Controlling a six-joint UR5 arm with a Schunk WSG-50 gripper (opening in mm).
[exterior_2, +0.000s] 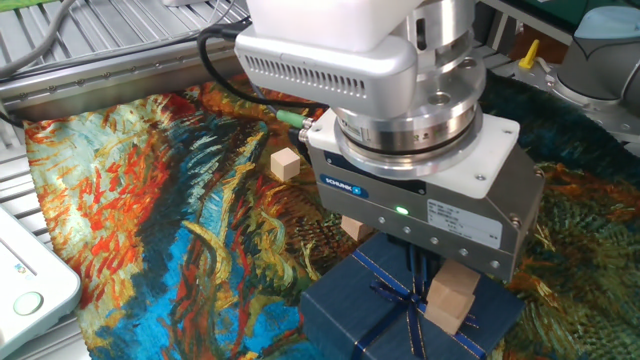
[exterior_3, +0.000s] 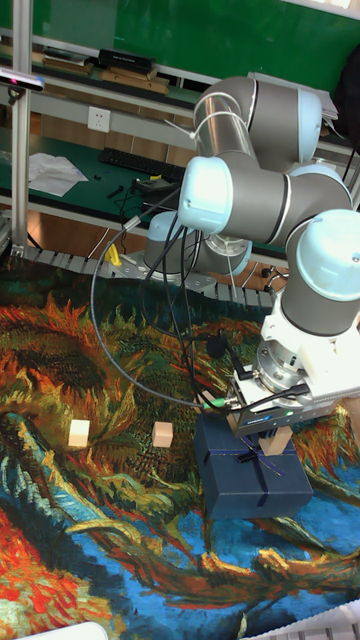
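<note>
A dark blue gift box (exterior_2: 340, 308) with a ribbon and bow lies on the patterned cloth. Two wooden blocks (exterior_2: 452, 290), one seemingly on top of the other, stand on its lid near the bow. My gripper (exterior_2: 419, 278) points down over the lid, its dark fingers just left of the blocks in exterior view 2. Its body hides part of the fingers, and whether they are apart or together is unclear. From the other side, in exterior view 3, the blocks (exterior_3: 277, 441) show upright under the gripper, above the box (exterior_3: 226, 482).
One loose wooden cube (exterior_2: 285, 165) lies on the cloth (exterior_2: 110, 200); another cube (exterior_2: 355, 228) sits near the box's edge, partly under the gripper body. A white device (exterior_2: 30, 275) stands at the left. Cloth left of the box has two loose wooden cubes on it in exterior view 3.
</note>
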